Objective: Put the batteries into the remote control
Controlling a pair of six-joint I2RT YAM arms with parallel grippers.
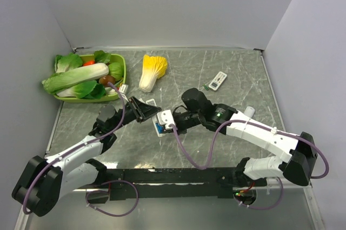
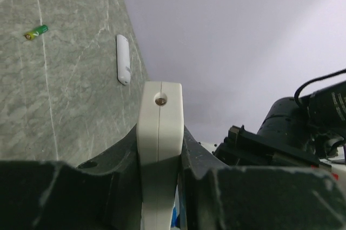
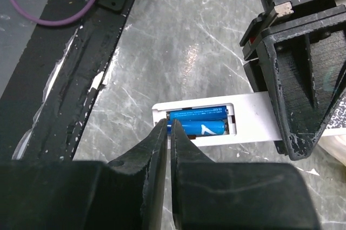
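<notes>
My left gripper [image 1: 145, 110] is shut on the white remote [image 2: 160, 122], held in the middle of the workspace. In the right wrist view the remote's open compartment [image 3: 235, 124] holds two blue batteries [image 3: 197, 113], one beside the other. My right gripper has its fingertips slightly apart at the left end of the nearer battery [image 3: 204, 127]. A green battery [image 2: 37, 32] lies on the counter in the left wrist view.
A vegetable basket [image 1: 122, 70] is at the back left, a napa cabbage [image 1: 152, 70] at the back. Another remote [image 1: 217, 80] lies at the back right, with a white cylindrical object [image 1: 249, 111] on the right. Bare marble surrounds them.
</notes>
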